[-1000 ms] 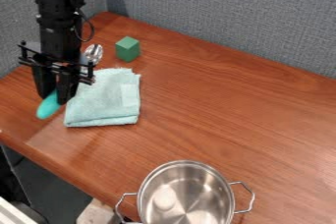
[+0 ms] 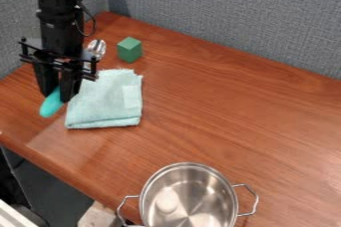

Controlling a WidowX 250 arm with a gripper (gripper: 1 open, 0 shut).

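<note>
My black gripper point(image 2: 58, 80) reaches down at the left of the table, over a teal elongated object point(image 2: 51, 105) beside a folded pale cloth point(image 2: 107, 102). Whether the fingers are closed on the teal object is unclear. A green block point(image 2: 130, 50) stands behind the cloth, and a small shiny metal object point(image 2: 98, 47) is partly hidden by the arm.
A steel pot point(image 2: 188, 199) with two handles sits at the front edge. The right and middle of the wooden table point(image 2: 246, 102) are clear. Grey walls close off the back and left.
</note>
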